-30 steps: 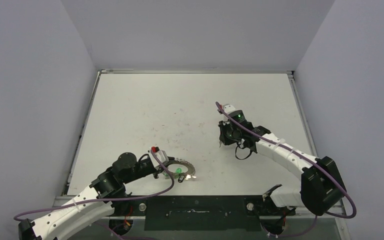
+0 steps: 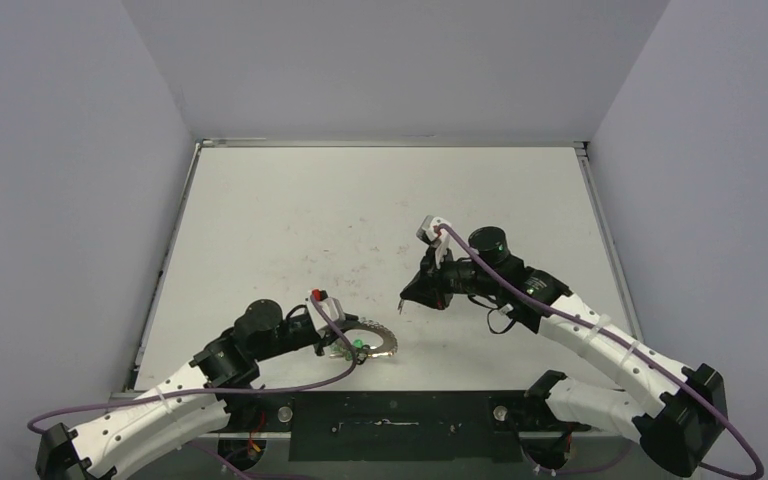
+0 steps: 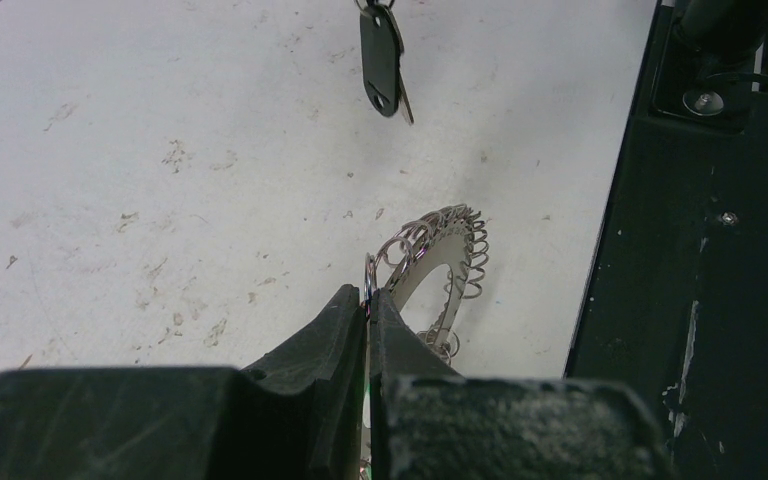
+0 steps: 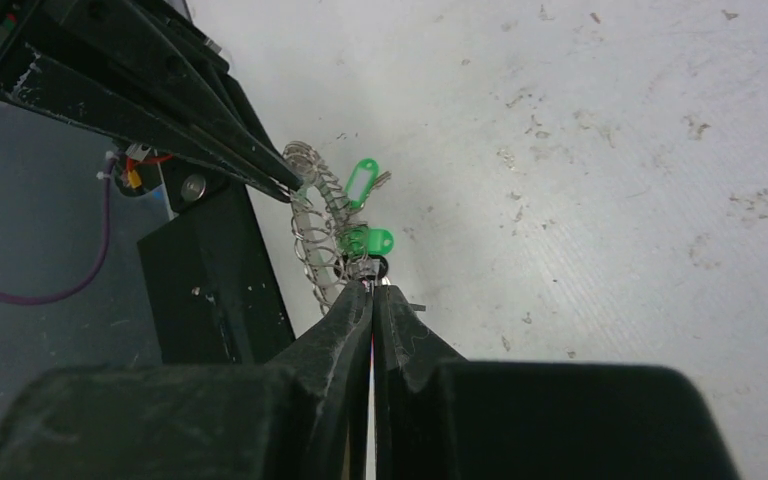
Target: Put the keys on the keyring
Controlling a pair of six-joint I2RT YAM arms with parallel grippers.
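My left gripper (image 2: pixel 338 330) is shut on the spiral-edged metal keyring, which is tilted up from the table, with green key tags (image 4: pixel 360 183) beside it in the right wrist view. My right gripper (image 2: pixel 407 297) is shut, above and right of the keyring, with keys (image 3: pixel 382 65) hanging from it at the top of the left wrist view, one with a black head. In the right wrist view its fingertips line up over the lower end of the keyring, farther below.
The white table (image 2: pixel 260 220) is clear at the back and sides. A dark front edge (image 2: pixel 400 440) lies just below the keyring. Both arms reach in from the front corners.
My right gripper has moved left and toward the front, nearer the keyring, with the keys hanging from it. My left gripper and keyring have shifted slightly right.
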